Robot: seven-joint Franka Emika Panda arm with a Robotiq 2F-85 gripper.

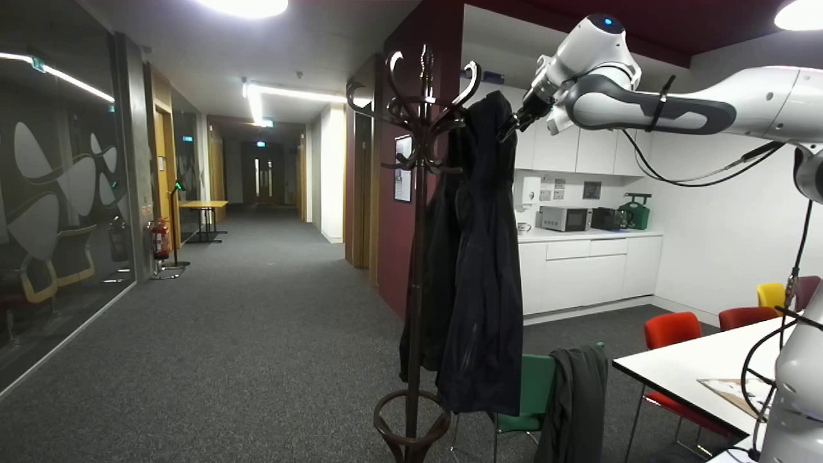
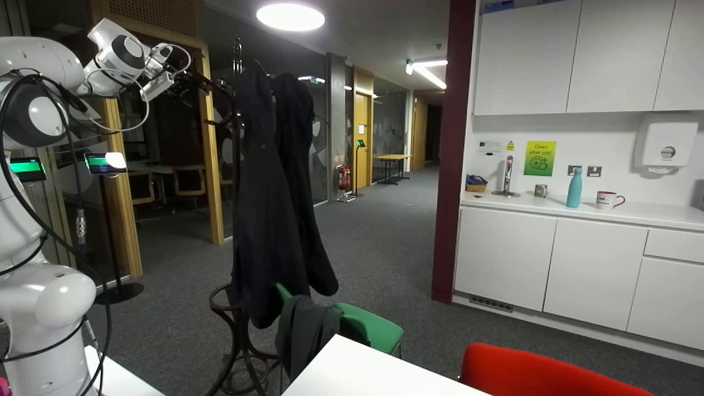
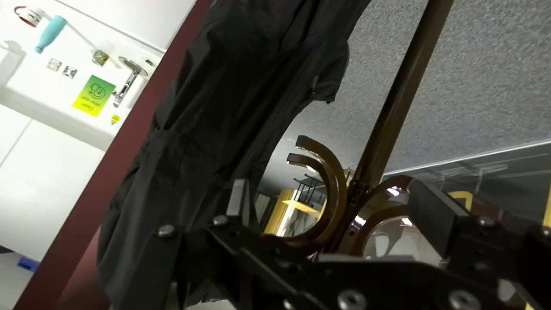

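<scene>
A dark coat (image 1: 486,278) hangs from the brown wooden coat stand (image 1: 417,231). In exterior view 2 two dark garments show there, the front one (image 2: 264,198) partly covering the stand's pole. Level with the upper part of the coat, my gripper (image 1: 509,130) is at its right side in exterior view 1; whether they touch cannot be told. In the wrist view the gripper is open, its two fingers wide apart. Curved hooks (image 3: 338,191) and the pole (image 3: 403,88) appear beyond the gap, and the coat (image 3: 222,103) passes behind the left finger.
A green chair (image 1: 534,386) with a grey garment (image 1: 575,401) over it stands below the coat. The white table (image 1: 717,351) and a red chair (image 1: 672,330) are to the right. Open carpet (image 1: 254,332) lies left of the stand.
</scene>
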